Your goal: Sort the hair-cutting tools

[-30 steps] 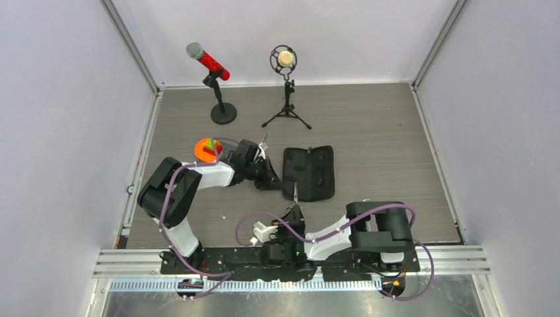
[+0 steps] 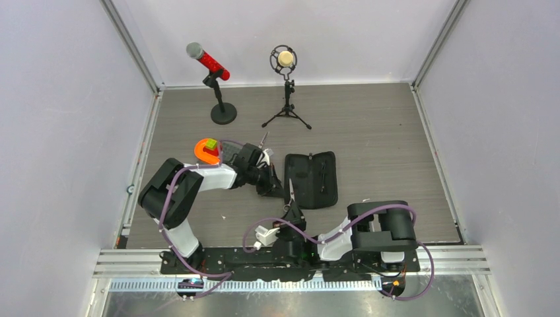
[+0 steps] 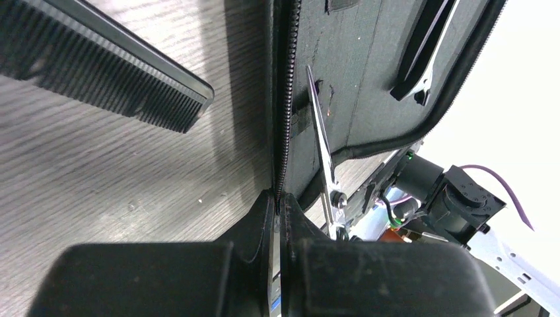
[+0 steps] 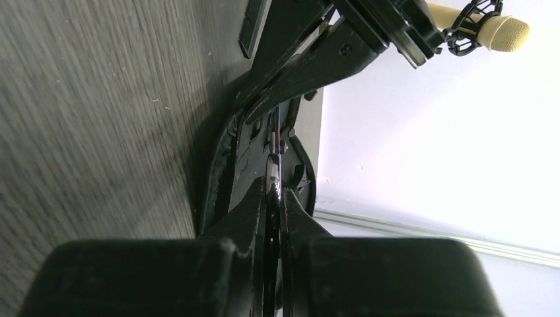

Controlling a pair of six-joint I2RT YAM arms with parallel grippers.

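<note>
The open black case point(image 2: 303, 173) lies at the table's middle front. In the left wrist view, my left gripper is shut at the case's zippered edge point(image 3: 286, 125), with that thin rim between the fingertips. My right gripper is shut on silver scissors point(image 3: 323, 142), whose closed blades point away over the case's near left part; their handles are mostly hidden. A black-and-silver tool point(image 3: 429, 53) lies inside the case. On the table left of the case rests a black comb point(image 3: 145, 72), hidden under my left arm from above.
An orange dish point(image 2: 201, 153) with coloured blocks sits beyond the left arm. A red microphone point(image 2: 212, 63) and a tripod microphone point(image 2: 287, 99) stand at the back. Table right of the case is clear. Both grippers are close together.
The case has shifted slightly toward the front and turned a little. The scissors' tips swung slightly left; my left gripper moved slightly toward the front.
</note>
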